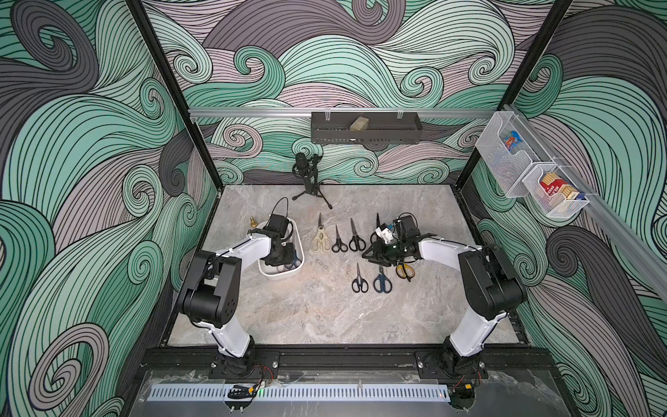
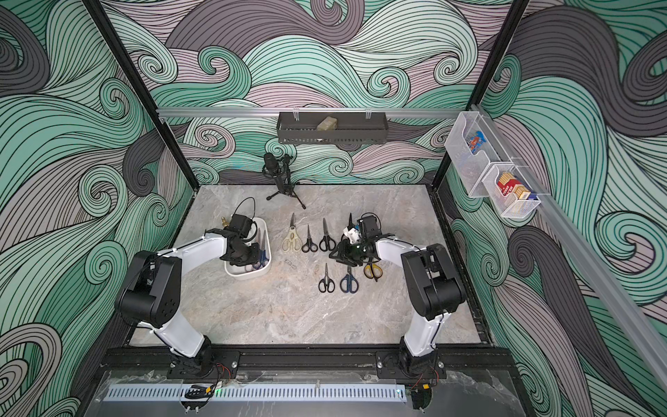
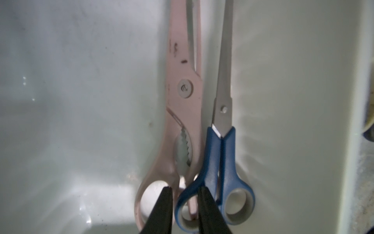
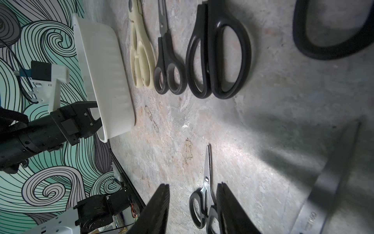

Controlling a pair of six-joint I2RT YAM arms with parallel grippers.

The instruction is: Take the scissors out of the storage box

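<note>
Two pairs of scissors lie side by side in the white storage box [image 1: 280, 275]: pink ones [image 3: 183, 105] and blue-handled ones [image 3: 229, 156]. The handle loops partly overlap. Over these loops in the left wrist view, my left gripper is part open; one fingertip covers part of the blue left loop, and I cannot tell whether it touches. My right gripper hangs above the table on the right, part open. Small black-handled scissors [image 4: 205, 195] show beyond its fingers, lower down on the table.
Several scissors lie on the table in two rows, including cream-handled ones [image 1: 320, 239], blue ones [image 1: 383, 281] and yellow ones [image 1: 405, 271]. A black tripod [image 1: 309, 182] stands behind the box. The front middle of the table is bare.
</note>
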